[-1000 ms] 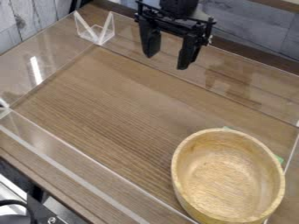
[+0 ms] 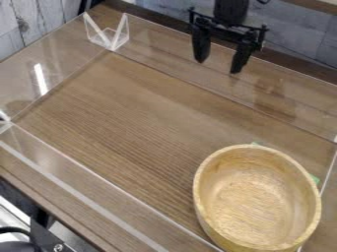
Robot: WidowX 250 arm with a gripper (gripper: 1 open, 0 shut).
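Observation:
My black gripper (image 2: 222, 53) is at the top centre of the camera view, above the back of the wooden table. Its two fingers stand apart, open, and I see nothing between them. A large pale yellow round bowl (image 2: 257, 197) sits at the bottom right, well away from the gripper.
The wooden table (image 2: 132, 128) is mostly bare in the middle and left. A clear V-shaped plastic piece (image 2: 109, 35) stands at the back left, near the table's edge. A small green item peeks out behind the bowl's right side.
My gripper has moved to the right. The bowl has not moved.

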